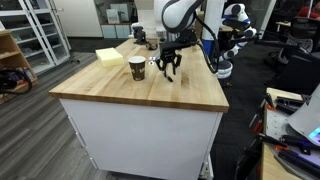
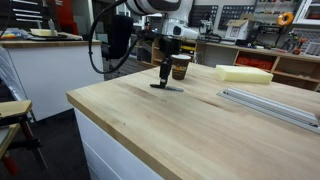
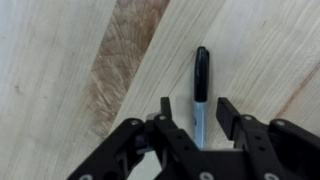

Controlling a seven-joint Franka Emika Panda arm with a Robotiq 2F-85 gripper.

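A thin pen-like object (image 3: 199,95), black at one end and silver-grey along the rest, lies on the light wooden tabletop (image 3: 60,75). In the wrist view my gripper has its fingers apart on either side of the object's grey part, with a gap showing on both sides. The lower end of the object is partly hidden by the gripper. From exterior view 2, the gripper (image 2: 164,80) points down right at the object (image 2: 175,89), close to the table surface. Exterior view 1 shows the gripper (image 1: 171,71) over the tabletop's middle.
A dark brown cup (image 1: 137,68) stands close by the arm. Farther off lies a pale yellow block (image 2: 244,74), and silver metal rails (image 2: 270,105) rest on the tabletop. The near part of the table (image 2: 190,135) is bare.
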